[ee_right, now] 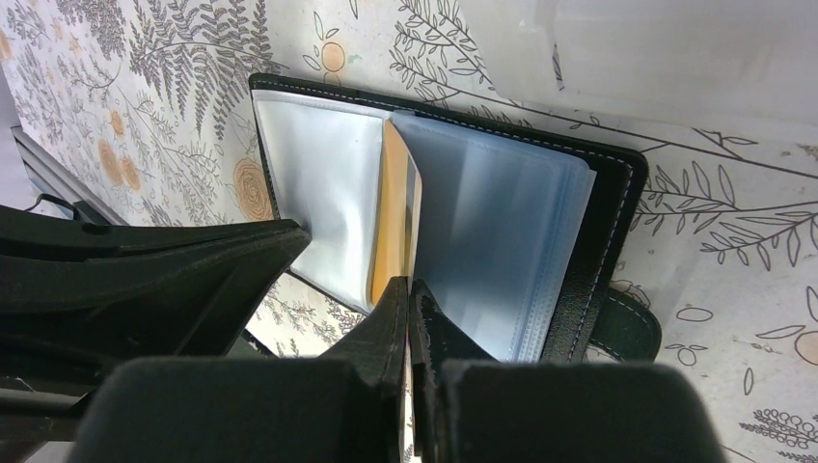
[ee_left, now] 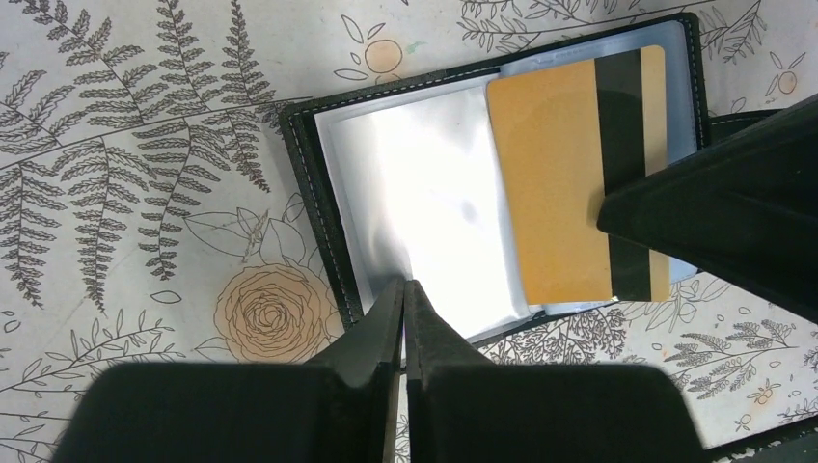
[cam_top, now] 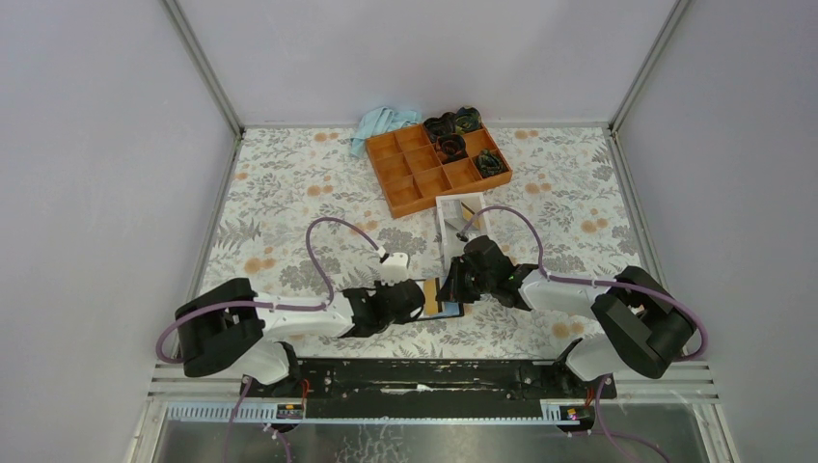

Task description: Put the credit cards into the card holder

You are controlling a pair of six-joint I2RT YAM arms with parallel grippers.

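A dark-edged card holder lies open on the table, its clear white sleeve (ee_left: pixel 415 193) on the left and a bluish pocket (ee_right: pixel 482 222) on the right. Between them, a gold card (ee_left: pixel 550 183) with a black stripe stands tilted over the holder. My right gripper is shut on this card, whose edge runs down between its fingers. My left gripper is shut, nothing showing between its fingers, with its tips at the white sleeve's near edge. Whether they touch the sleeve is hard to tell. The card's lower edge within the holder is partly hidden.
A white tray (cam_top: pixel 446 236) with another gold card (cam_top: pixel 470 214) inside stands just behind the holder. Farther back are a wooden compartment box (cam_top: pixel 405 206) with dark coiled items and a blue cloth (cam_top: pixel 381 122). The table is clear to both sides.
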